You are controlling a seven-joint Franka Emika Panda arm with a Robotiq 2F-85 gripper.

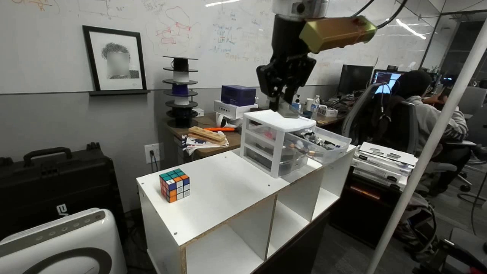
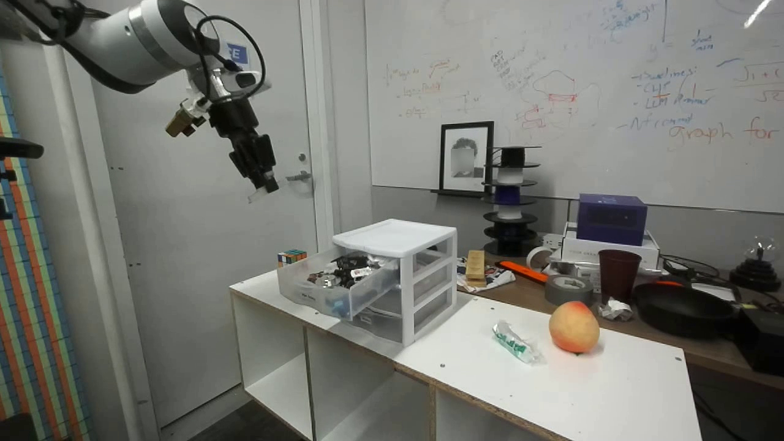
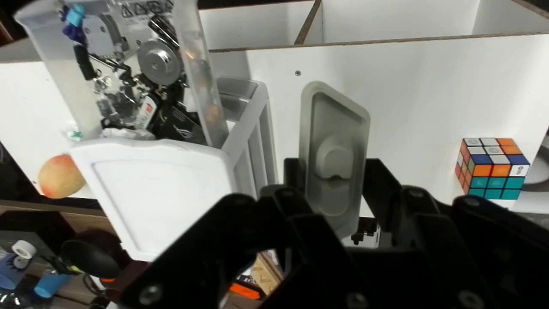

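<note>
A thin, see-through plastic tray is pinched by my gripper, which is shut on it; the tray juts out past the fingertips. In exterior view 2 the gripper hangs in the air, higher than the white drawer unit and to its left. The unit's top drawer is pulled out, full of small dark and metallic parts. In the wrist view this drawer lies left of the tray, apart from it. The pads are partly hidden by the dark finger bodies.
A Rubik's cube rests at one end of the white shelf. Toward the other end lie a peach and a crumpled clear wrapper. Between cube and drawer unit the shelf top is bare. A cluttered desk stands behind.
</note>
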